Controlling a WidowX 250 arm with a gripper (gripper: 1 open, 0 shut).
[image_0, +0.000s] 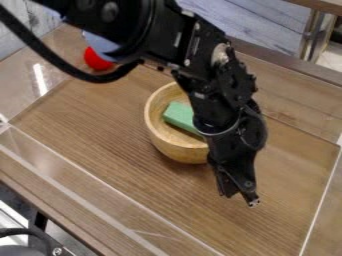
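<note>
My black gripper (245, 190) reaches down over the wooden table (100, 170), just in front and to the right of a round wooden bowl (181, 145). It looks shut, with nothing visible between its fingers. A green block (181, 117) lies in the bowl, partly hidden by the arm.
A red object (96, 59) sits at the back left, partly behind the arm. The front and left of the table are otherwise clear. A black cable lies at the bottom left edge.
</note>
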